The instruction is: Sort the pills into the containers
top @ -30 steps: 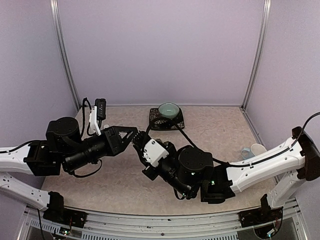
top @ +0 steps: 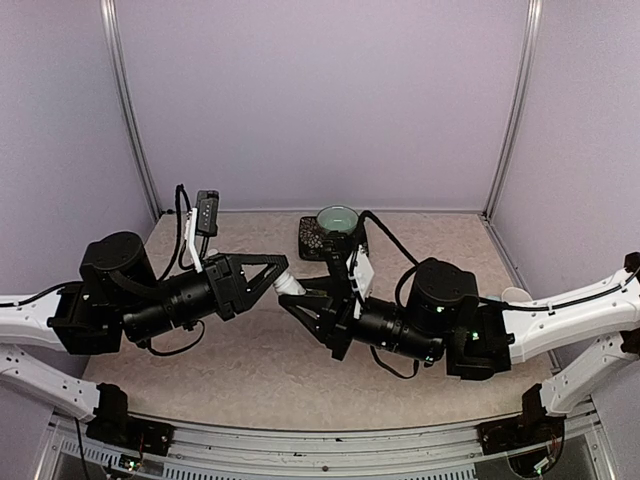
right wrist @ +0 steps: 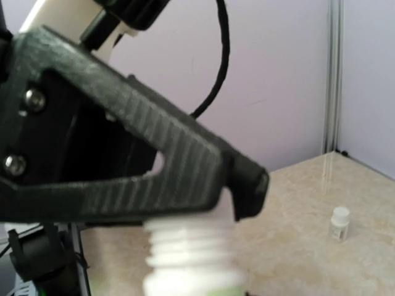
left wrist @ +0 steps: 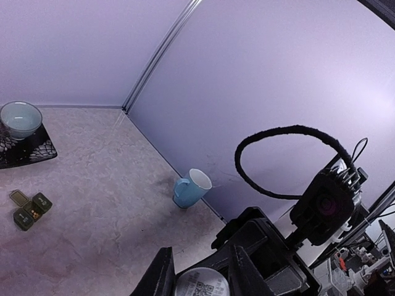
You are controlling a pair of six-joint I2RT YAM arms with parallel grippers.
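Note:
A white bottle [top: 289, 284] is held in the air between both grippers. My left gripper [top: 275, 272] is shut on its left end; in the left wrist view a round white end with a printed square code shows between the fingers. My right gripper [top: 305, 297] is shut on the other end, its fingertips out of sight in the right wrist view. There, a white ridged stretch of the bottle [right wrist: 191, 246] shows below the left gripper's finger [right wrist: 179, 179]. A small pill box [left wrist: 31, 209] with compartments lies on the table, a few pills inside.
A second white bottle [right wrist: 339, 223] stands on the table. At the back, a pale green bowl [top: 338, 218] sits on a black openwork tray [top: 311, 238]. A blue mug [left wrist: 191, 187] stands at the right. Table space in front of the arms is clear.
The right gripper has turned and swung to the right, its arm straightening out. More of the white bottle shows between the grippers. The left arm has shifted only slightly.

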